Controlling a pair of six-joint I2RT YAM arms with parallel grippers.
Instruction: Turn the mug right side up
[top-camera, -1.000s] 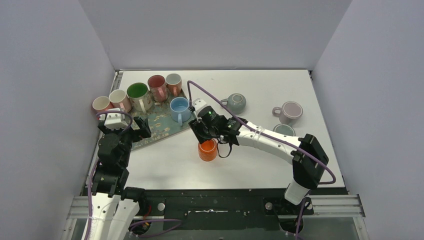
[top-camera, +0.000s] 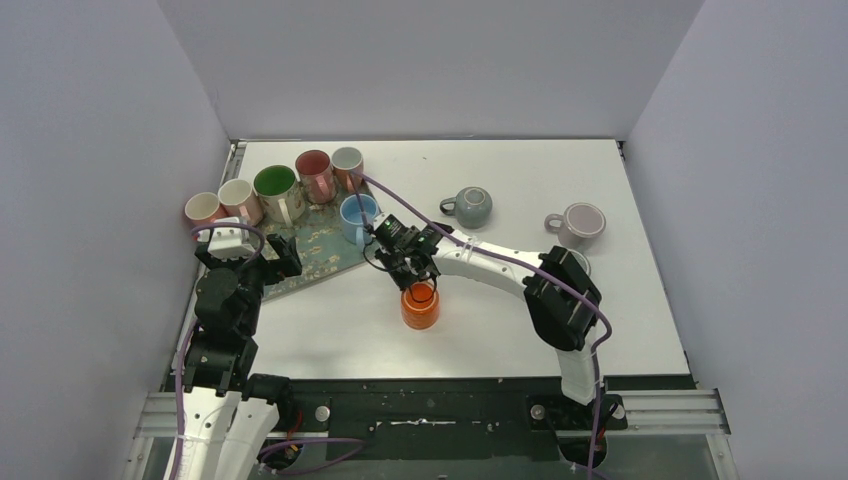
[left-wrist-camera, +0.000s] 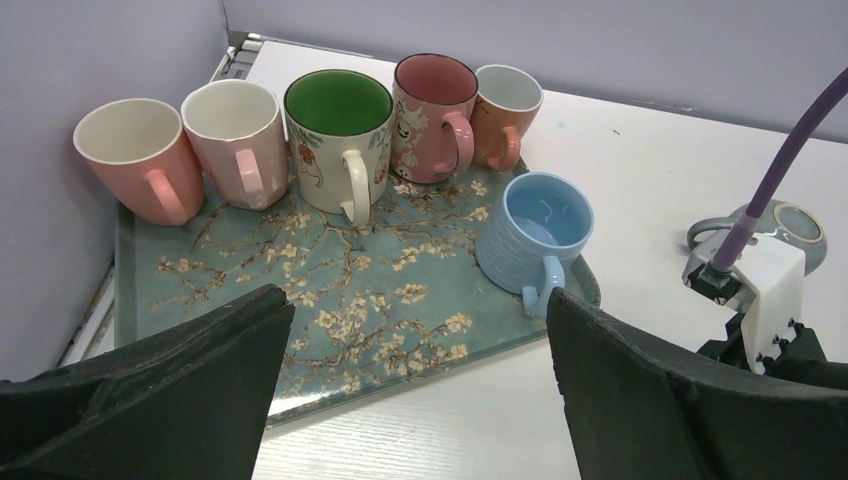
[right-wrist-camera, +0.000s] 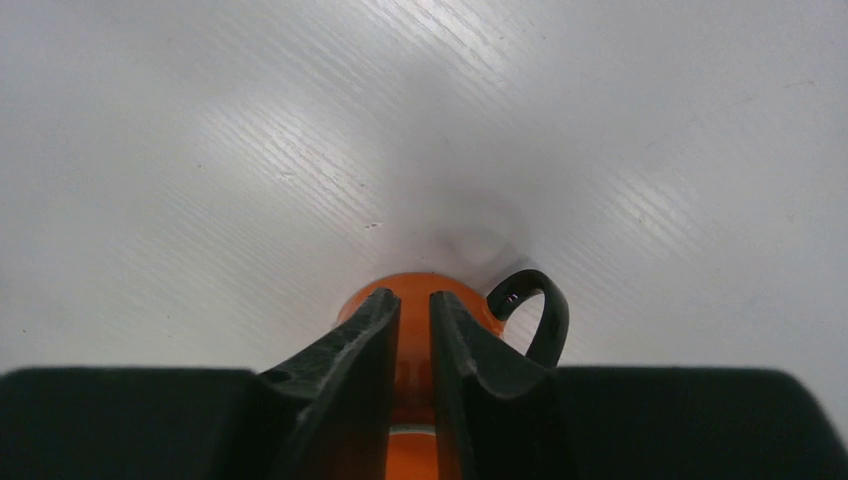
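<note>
An orange mug (top-camera: 419, 314) stands on the white table below my right gripper (top-camera: 404, 282). In the right wrist view the orange mug (right-wrist-camera: 410, 450) fills the space under the close-set fingertips (right-wrist-camera: 453, 312), with a dark curved handle-like loop beside them; whether they touch it I cannot tell. My left gripper (top-camera: 276, 256) hangs over the left side of the tray, open and empty.
A floral tray (left-wrist-camera: 370, 300) holds several upright mugs, including a blue one (left-wrist-camera: 525, 235). A grey mug (top-camera: 473, 208) lies upside down at the back, with a pale mug (top-camera: 582, 222) to its right. The front right of the table is fairly clear.
My right arm has shifted left over the orange mug, its elbow swinging inward. The orange mug sits slightly further right and forward. The left arm is still.
</note>
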